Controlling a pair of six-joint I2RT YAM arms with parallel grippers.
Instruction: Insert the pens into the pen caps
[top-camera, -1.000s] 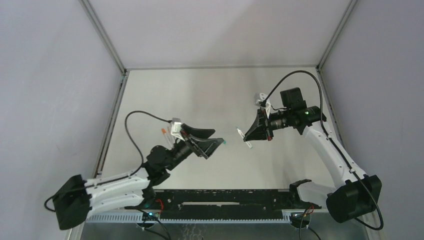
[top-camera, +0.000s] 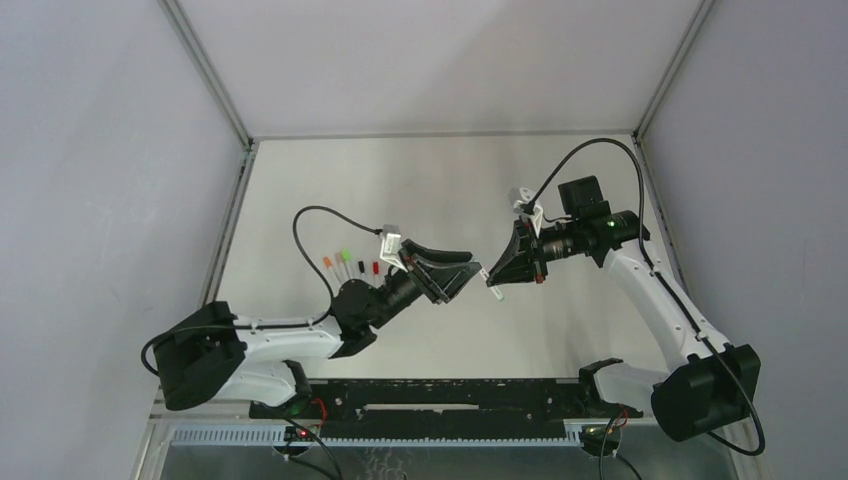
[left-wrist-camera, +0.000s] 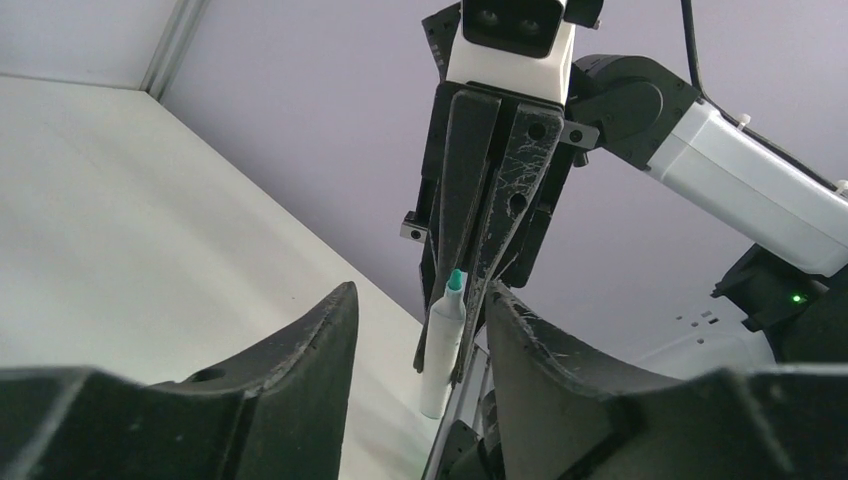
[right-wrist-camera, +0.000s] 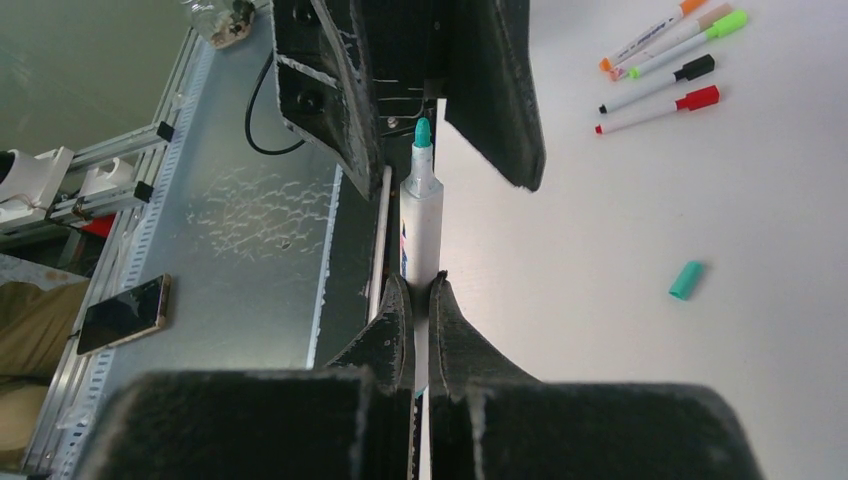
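Note:
A white marker with a teal tip (right-wrist-camera: 420, 220) stands upright in my right gripper, which is shut on its middle. It shows also in the left wrist view as a white pen (left-wrist-camera: 440, 350). My left gripper is open, its fingers either side of the marker's upper end and apart from it. In the top view my left gripper (top-camera: 460, 275) faces the right one (top-camera: 492, 280) over mid-table. A loose teal cap (right-wrist-camera: 687, 280) lies on the white table.
Several capped or loose markers (right-wrist-camera: 675, 45) in orange, green, black and red lie together at the table's left. The rest of the table (top-camera: 420, 180) is clear. A black rail (top-camera: 430, 395) runs along the front edge.
My left gripper has moved right and slightly up in the top view, closing in on the marker. The right gripper and its marker are nearly unchanged.

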